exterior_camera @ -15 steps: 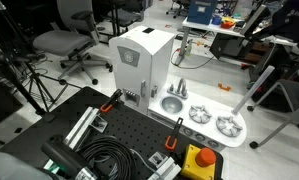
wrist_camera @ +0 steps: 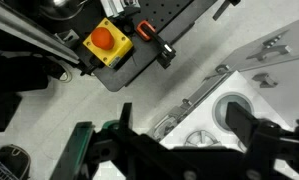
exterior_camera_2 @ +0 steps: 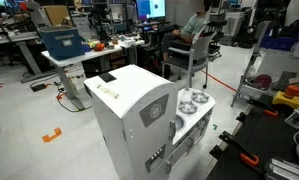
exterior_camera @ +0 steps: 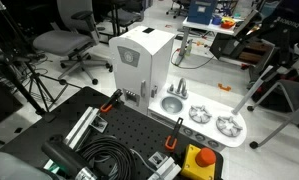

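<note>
My gripper [exterior_camera: 235, 50] hangs in the air at the upper right of exterior view 1. In the wrist view its black fingers [wrist_camera: 101, 145] stand wide apart with nothing between them, so it is open. Below is a white toy kitchen: a tall cabinet [exterior_camera: 142, 65] with an upright front, a round sink [exterior_camera: 172, 104] with a faucet [exterior_camera: 181, 88], and two stove burners [exterior_camera: 228, 126]. From above, the sink basin [wrist_camera: 232, 108] shows right of centre, with one burner [wrist_camera: 202, 138] partly hidden by the gripper.
A black perforated table [exterior_camera: 129, 135] carries coiled black cable [exterior_camera: 107, 158], orange-handled clamps [exterior_camera: 172, 141] and a yellow box with a red button [exterior_camera: 200, 161]. Office chairs [exterior_camera: 69, 38] stand behind. Pale floor lies open beyond the kitchen.
The arm and gripper have moved leftward and somewhat lower from the upper right in exterior view 1. The kitchen and the table items have stayed put.
</note>
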